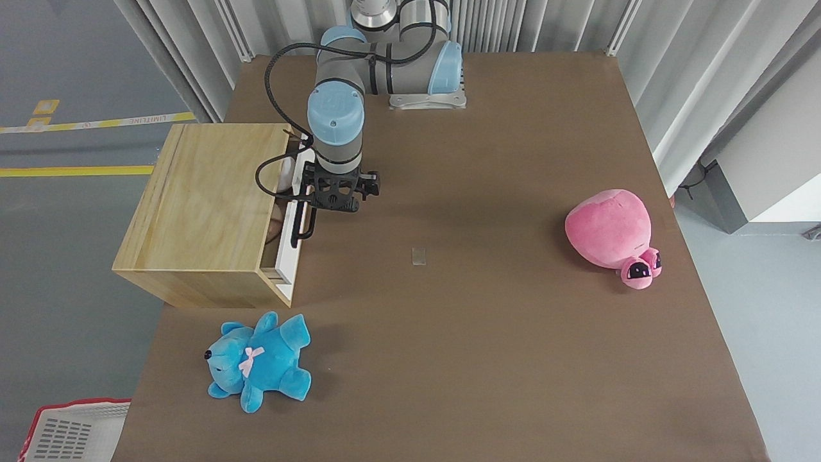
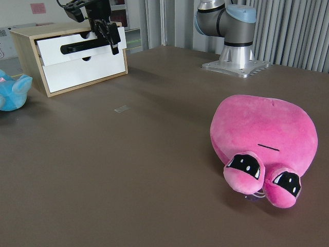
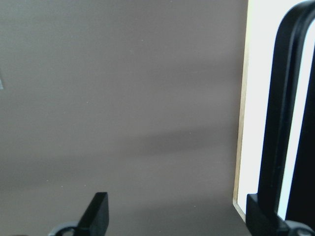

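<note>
At the left of the table stands a wooden cabinet [image 1: 197, 196] with white drawer fronts [image 2: 85, 69]. Its upper drawer [image 1: 284, 273] is slightly pulled out, a narrow gap of interior showing in the front view. My gripper [image 1: 331, 197] is against that drawer's front at the black handle [image 3: 280, 137]. In the wrist view its fingertips are apart, the right one at the handle; whether anything is held between them is unclear.
A blue plush bear [image 1: 265, 362] lies in front of the cabinet, and a pink plush toy [image 1: 608, 231] lies at the table's right. The middle of the tabletop [image 1: 477, 331] is clear. A red-rimmed basket [image 1: 73, 431] sits off the table's lower left.
</note>
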